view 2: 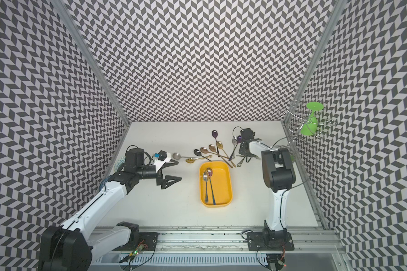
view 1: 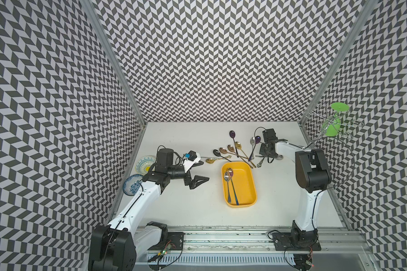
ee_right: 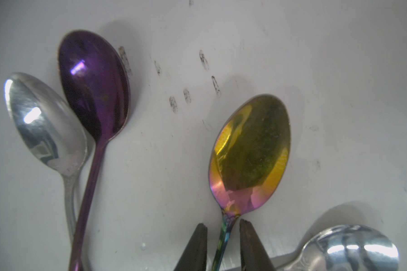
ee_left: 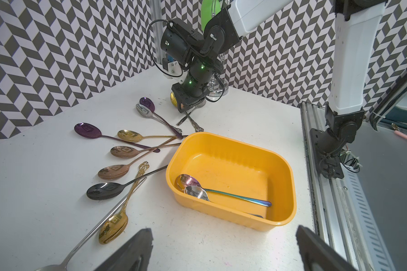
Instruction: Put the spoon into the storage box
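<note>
The yellow storage box [view 1: 252, 183] stands in the middle of the table with two spoons in it, a silver one [ee_left: 195, 192] and a rainbow-tinted one [ee_left: 239, 197]. In the right wrist view, a gold-and-pink spoon [ee_right: 253, 153] lies bowl-up on the table. My right gripper is part open, a finger on either side of this spoon's handle just below the bowl, with narrow gaps showing. The lower handle is out of view. My left gripper [view 1: 205, 171] hangs open and empty to the left of the box.
Beside the gold-and-pink spoon lie a purple spoon [ee_right: 95, 85], a silver spoon [ee_right: 47, 122] and a shiny ladle-like bowl [ee_right: 352, 250]. Several more spoons, including a black one [ee_left: 105, 190], fan out behind the box. Plates [view 1: 132, 184] sit at far left. Table right of the box is clear.
</note>
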